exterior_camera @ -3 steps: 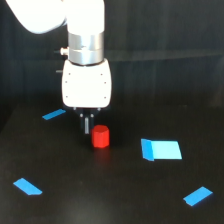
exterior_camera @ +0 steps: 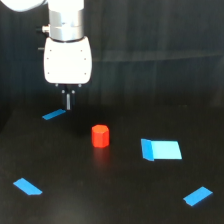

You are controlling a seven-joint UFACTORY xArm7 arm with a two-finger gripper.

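A red block (exterior_camera: 100, 136) stands upright on the dark table, a little left of the middle of the camera view. My white gripper (exterior_camera: 69, 100) hangs behind it and to its left, pointing down, with a visible distance between the two. Its thin dark fingertips are too small to show how wide they stand, and no object shows between them.
On the right lies a light blue square (exterior_camera: 166, 150) with a darker blue strip (exterior_camera: 147, 150) along its left side. Blue tape pieces mark the table at front left (exterior_camera: 27, 187), front right (exterior_camera: 198, 196) and back left (exterior_camera: 54, 114). Elsewhere the dark surface is clear.
My gripper has moved left and away from the red block, appearing higher in the view. The block and the blue pieces stay where they were.
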